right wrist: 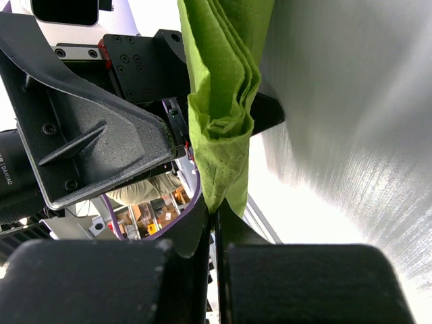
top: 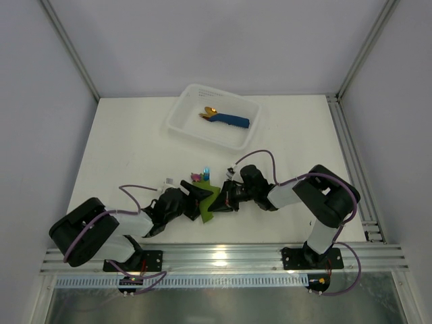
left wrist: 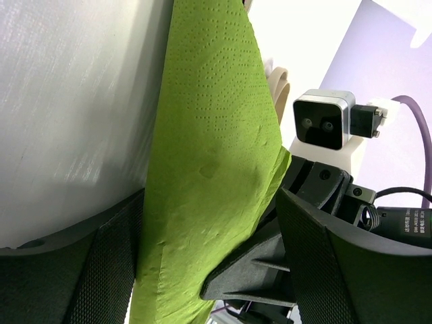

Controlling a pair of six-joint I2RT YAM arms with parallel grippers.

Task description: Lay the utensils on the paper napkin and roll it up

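A green paper napkin (top: 208, 193), folded into a narrow upright shape, lies at the front middle of the table. The tip of a blue utensil (top: 206, 173) sticks out at its far end, beside a small pink piece (top: 196, 177). The rest of the utensils is hidden. In the left wrist view the napkin (left wrist: 209, 135) runs between the spread fingers of my left gripper, which is open around it. From the other side, my right gripper is shut on a pinched, layered edge of the napkin (right wrist: 223, 135).
Behind the napkin stands a white basket (top: 177, 112) holding another roll, a dark blue napkin (top: 231, 119) with gold utensils (top: 210, 111). Both arms crowd the front of the table. Bare table shows at the left and right.
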